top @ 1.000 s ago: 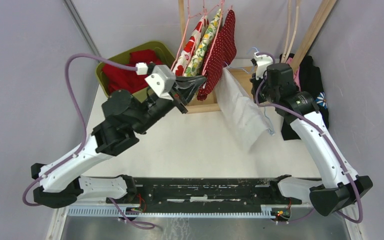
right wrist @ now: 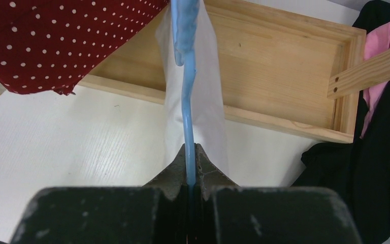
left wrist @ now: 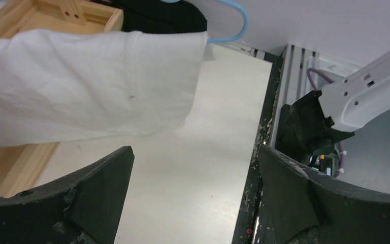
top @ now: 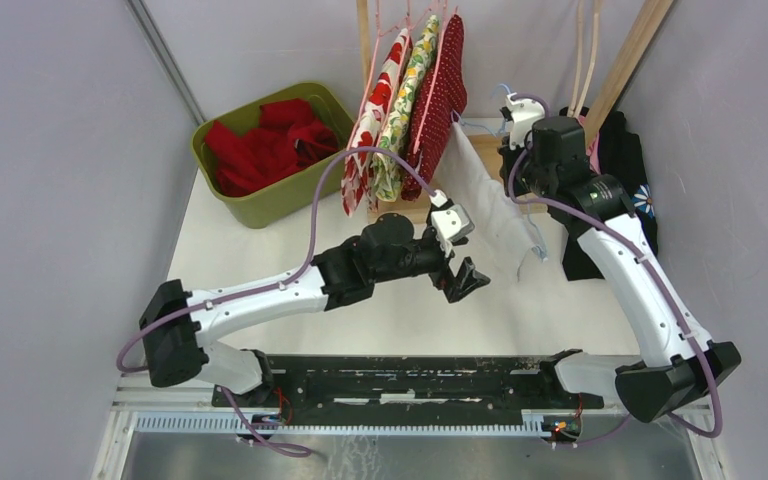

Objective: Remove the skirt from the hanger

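Observation:
The white skirt (top: 488, 205) hangs from the blue hanger (right wrist: 187, 101), its cloth drooping toward the front of the table. My right gripper is shut on the hanger's blue stem, holding it above the wooden frame. In the left wrist view the skirt (left wrist: 89, 94) stretches across the upper left, one end of the hanger (left wrist: 242, 23) poking out past its edge. My left gripper stands wide open just short of the cloth, with nothing between its fingers. The top view puts this left gripper (top: 466, 281) at the skirt's front left.
Left of the skirt hang several patterned cloths, the nearest a red dotted one (top: 444, 90). A green tub (top: 252, 209) with red cloth stands at the back left. Black clothes (top: 620, 160) lie at the right, beside the wooden frame (right wrist: 279, 66). The front table is clear.
My left gripper has moved right and forward, lower toward the table, and gone from shut to open. The skirt has swung and narrowed. My right gripper has barely moved.

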